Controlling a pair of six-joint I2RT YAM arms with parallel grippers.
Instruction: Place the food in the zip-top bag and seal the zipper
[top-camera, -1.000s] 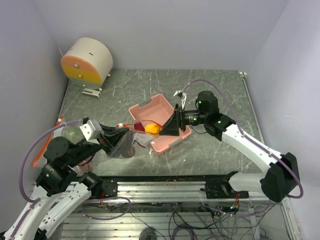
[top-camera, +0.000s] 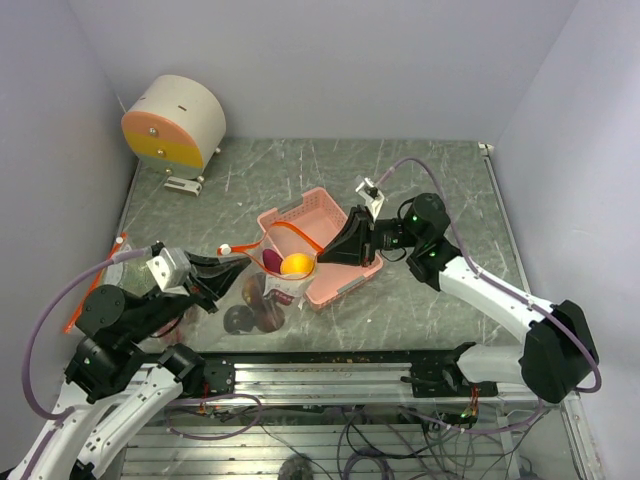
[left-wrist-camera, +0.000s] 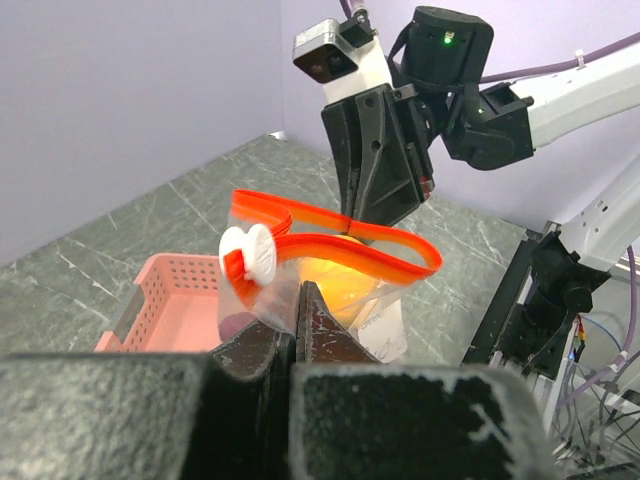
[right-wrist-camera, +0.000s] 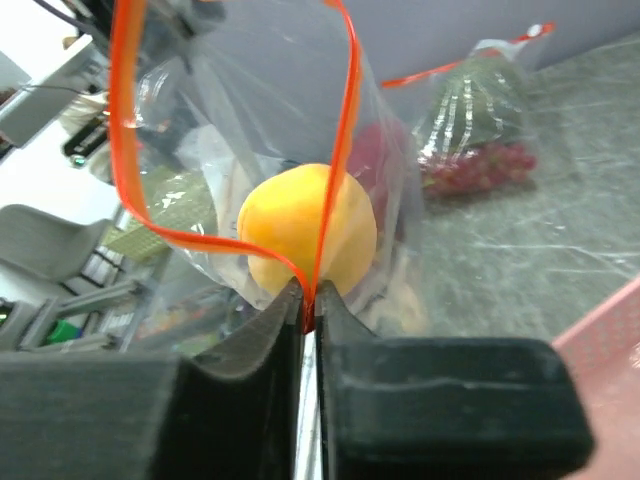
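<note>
A clear zip bag with an orange rim (top-camera: 284, 226) and white slider (left-wrist-camera: 259, 252) hangs between the grippers at the front left of the pink basket. A yellow fruit (top-camera: 297, 264) and a dark red item (top-camera: 272, 259) sit inside it. My left gripper (top-camera: 238, 260) is shut on one end of the bag's top, by the slider; the left wrist view shows the rim just beyond its fingertips. My right gripper (top-camera: 323, 256) is shut on the other end of the orange rim (right-wrist-camera: 353, 80), which runs into its fingertips in the right wrist view, the yellow fruit (right-wrist-camera: 300, 230) beyond.
The pink basket (top-camera: 340, 283) stands behind the bag and to its right. Another orange-rimmed bag with green and red produce lies at the left. A cream drum-shaped box (top-camera: 172, 115) stands at the back left. Grey bench (top-camera: 450, 180) is clear at the back right.
The bag's mouth stands wider and higher, with the fruit showing more rounded. My left gripper has moved slightly left, and the right wrist is slightly shifted.
</note>
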